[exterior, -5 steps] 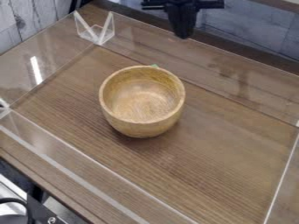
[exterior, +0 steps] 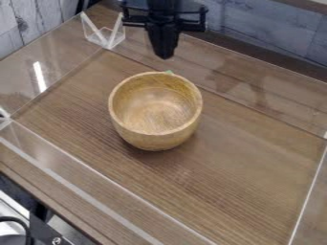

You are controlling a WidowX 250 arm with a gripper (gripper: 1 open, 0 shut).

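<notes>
A dark gripper (exterior: 163,48) hangs from the top of the view, above and behind a large tan bowl (exterior: 155,113) on the wooden table (exterior: 243,182). Its fingertips look close together, with nothing visible between them. A small pale green item (exterior: 167,73) shows just behind the bowl's back rim, partly hidden, too small to identify. The bowl's inside looks empty.
Clear plastic brackets stand at the table's left (exterior: 7,123) and back left. Raised edges bound the table at back and right. The right and front of the table are clear, as is the area left of the bowl.
The gripper has moved left and lower in the view, toward the bowl. The bowl has not moved.
</notes>
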